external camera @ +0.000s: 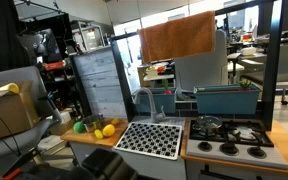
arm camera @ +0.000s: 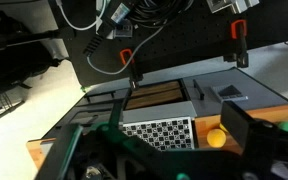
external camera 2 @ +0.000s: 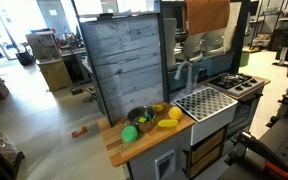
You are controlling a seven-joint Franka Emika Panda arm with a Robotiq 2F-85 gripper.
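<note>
In the wrist view my gripper is open, its dark fingers wide apart along the lower edge, with nothing seen held. Beyond it lie the perforated white rack [arm camera: 156, 130] and a round yellow item [arm camera: 216, 137] on the wooden counter. On the left part of that counter, a green round item [external camera 2: 130, 133] sits beside a metal pot [external camera 2: 142, 118]. A long yellow item [external camera 2: 168, 123] and a rounder yellow one [external camera 2: 174, 113] are to the pot's right. The gripper is not clearly made out in either exterior view.
A stove [external camera: 234, 140] with a pan [external camera: 210, 124] stands right of the rack [external camera: 149, 138]. Behind the rack rises a faucet [external camera: 148, 98]. Teal bins [external camera: 226, 102] line the back, and an orange towel [external camera: 179, 36] hangs above. Cables [arm camera: 154, 12] cross the black platform near my wrist.
</note>
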